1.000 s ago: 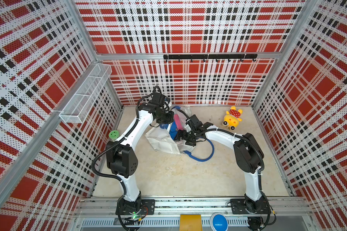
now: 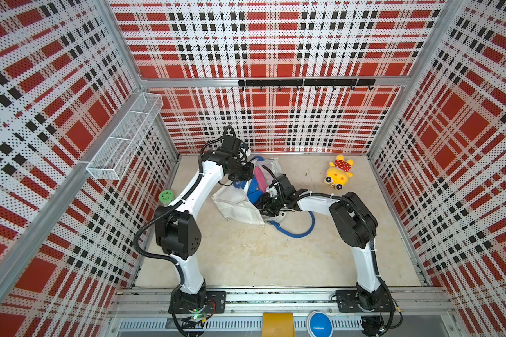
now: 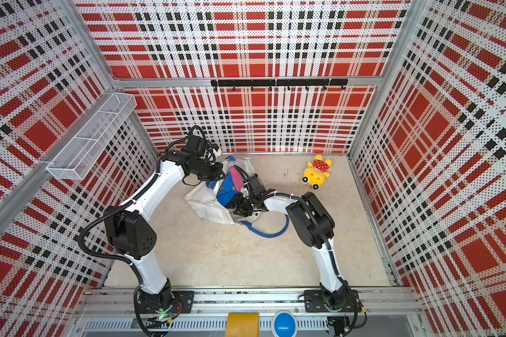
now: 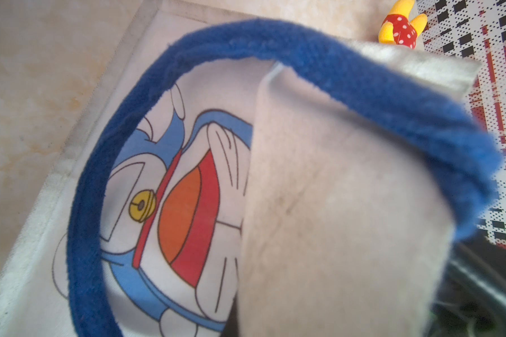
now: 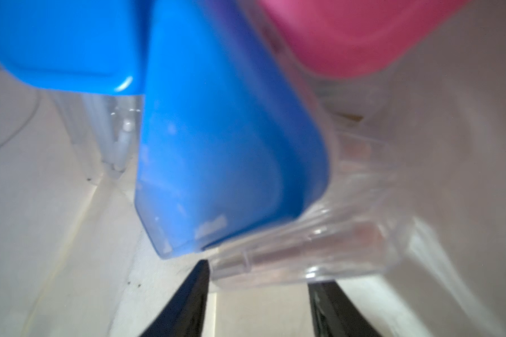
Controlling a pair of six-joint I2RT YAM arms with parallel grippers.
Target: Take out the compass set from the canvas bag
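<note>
The white canvas bag (image 2: 230, 205), with blue straps (image 4: 90, 202) and a cartoon print, lies at the middle back of the table. Inside, a blue case (image 5: 225, 140) and a pink case (image 5: 354, 33) show, with clear plastic items (image 5: 298, 252) beneath; I cannot tell which is the compass set. My left gripper (image 2: 244, 171) is shut at the bag's upper edge; bag cloth hides much of it in the left wrist view. My right gripper is part open inside the bag, its fingertips just below the clear plastic and blue case.
A yellow toy (image 2: 337, 175) lies at the back right. A green round object (image 2: 165, 196) is at the left edge, and a wire basket (image 2: 118, 140) hangs on the left wall. The front of the table is clear.
My right arm has moved leftward and slightly toward the front, its gripper now lower in the bag's opening. The left arm has stayed still.
</note>
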